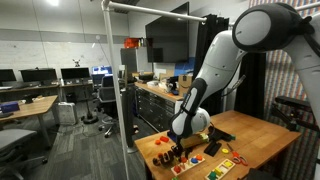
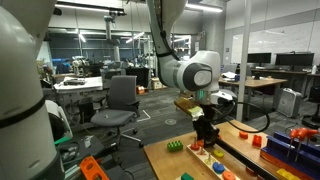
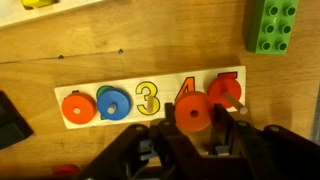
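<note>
My gripper is shut on a red ring (image 3: 193, 112) with a hole in its middle, seen from above in the wrist view. Beneath it lies a pale wooden number board (image 3: 135, 87) with short pegs. A red ring (image 3: 76, 107) and a blue ring (image 3: 113, 103) sit at the board's left end. A yellow number 3 (image 3: 149, 88) is uncovered, with a peg at it. Another red disc (image 3: 226, 88) lies at the right end, by a tilted-looking peg. The held ring partly hides the board; whether it touches a peg I cannot tell.
A green toy brick (image 3: 271, 25) lies beyond the board's right end, and a black object (image 3: 10, 122) is at the left edge. Scissors (image 1: 238, 157) and other small items lie around the board. Bare wooden tabletop (image 1: 265, 135) stretches to the right.
</note>
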